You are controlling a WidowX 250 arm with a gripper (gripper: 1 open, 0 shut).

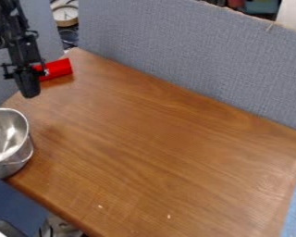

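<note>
My black gripper (27, 88) hangs at the left edge of the table, above and behind a steel pot, its fingers pointing down and shut as far as shows. Just behind it a red cylinder (55, 68) lies on its side on the wood, partly covered by the gripper. The steel pot (12, 157) sits at the near left, cut off by the frame edge.
The wooden table (176, 148) is mostly clear across its middle and right. Grey padded panels (188, 51) stand along the back and left. A blue tape strip (295, 208) lies at the right edge.
</note>
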